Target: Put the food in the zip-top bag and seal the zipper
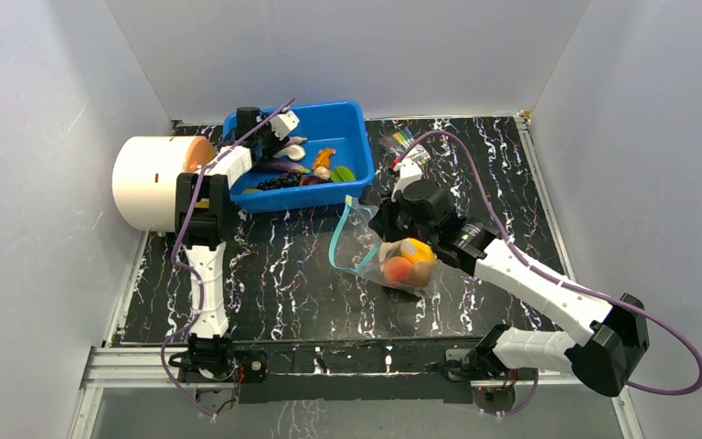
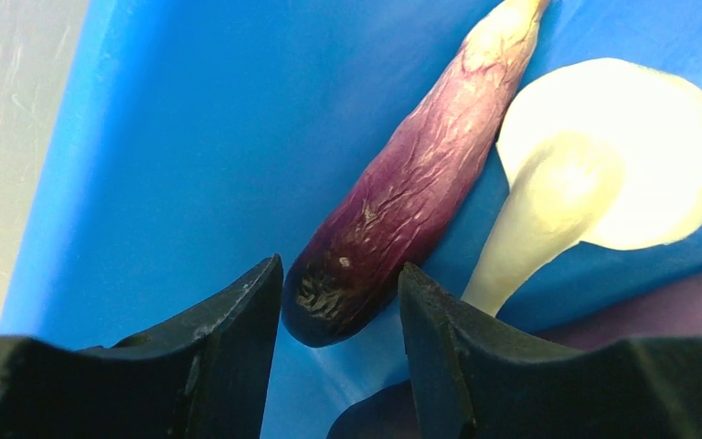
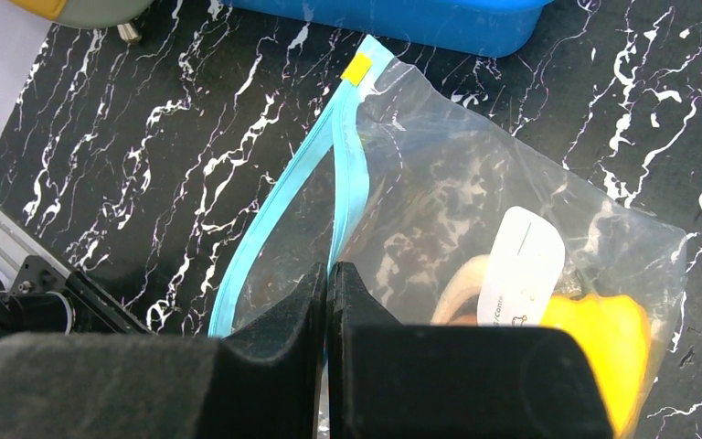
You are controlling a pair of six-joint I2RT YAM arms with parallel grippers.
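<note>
A slim purple eggplant [image 2: 393, 201] lies in the blue bin [image 1: 352, 137]. My left gripper is part open, its fingertips on either side of the eggplant's dark blunt end; firm contact cannot be made out. The clear zip bag [image 3: 430, 174] has a light-blue zipper strip with a yellow slider [image 3: 356, 69] at one end, and its mouth gapes. My right gripper is shut on the bag's near zipper edge. Inside the bag are a yellow pepper [image 3: 603, 334], an orange-red round food [image 1: 397, 268] and a brown one [image 1: 419, 273].
Beside the eggplant in the bin lie a pale mushroom-like piece [image 2: 622, 155], a second eggplant [image 1: 279, 165], black grapes [image 1: 280, 181] and several other foods. A large white cylinder [image 1: 146, 183] stands left of the bin. Coloured markers [image 1: 404, 144] lie behind the bag.
</note>
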